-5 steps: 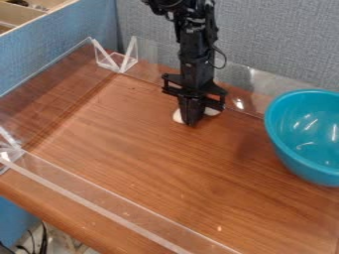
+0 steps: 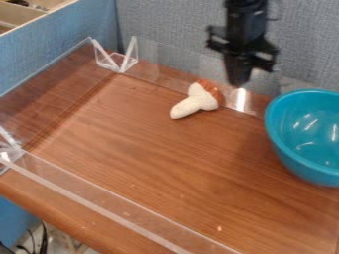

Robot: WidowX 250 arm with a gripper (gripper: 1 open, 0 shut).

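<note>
A small white plush toy with an orange top (image 2: 195,102), perhaps a mushroom, lies on the wooden surface toward the back middle. The black gripper (image 2: 239,69) hangs above and behind it to the right, blurred and apart from the toy. It looks shut, with nothing visible between its fingers. A turquoise bowl (image 2: 302,144) sits at the right edge, right of the toy.
Clear plastic walls border the wooden table (image 2: 146,179) at the left and back, with white corner brackets (image 2: 115,60). The middle and front of the table are clear. An open box (image 2: 24,17) stands at the upper left.
The gripper has risen off the white toy and moved right and back. The toy stays on the table, now fully uncovered.
</note>
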